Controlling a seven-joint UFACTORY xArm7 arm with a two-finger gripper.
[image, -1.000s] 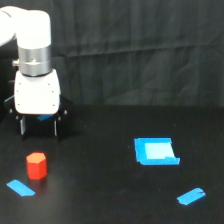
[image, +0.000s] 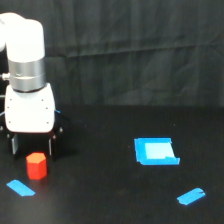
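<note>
A small red block (image: 37, 166) sits on the black table at the left. Just above and behind it in the picture hangs my gripper (image: 35, 150), its dark fingers (image: 15, 145) spread wide. They look open, and nothing shows held between them. Whether the fingers reach down either side of the block is hard to tell against the dark background.
To the right lies a white square (image: 157, 151) edged with blue tape (image: 154, 163). One blue tape strip (image: 20, 187) is near the block, another blue strip (image: 191, 196) at the front right. The middle of the table is clear.
My gripper has come down and toward the camera, close to the red block. The block and the taped square have stayed in place.
</note>
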